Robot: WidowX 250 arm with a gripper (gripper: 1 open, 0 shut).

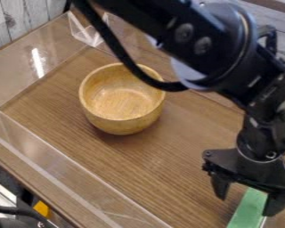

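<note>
The black gripper (246,187) is at the lower right, pointing down over a flat green object (245,215) at the table's bottom right edge. Its fingers look apart, one on each side near the green object's upper end; whether anything is between them is hidden. A wooden bowl (120,94) sits on the upper left part of the table.
Clear panels (26,71) border the table along the left, with a dark cable and a yellow item at the lower left outside it. The wooden tabletop (133,169) between bowl and gripper is bare.
</note>
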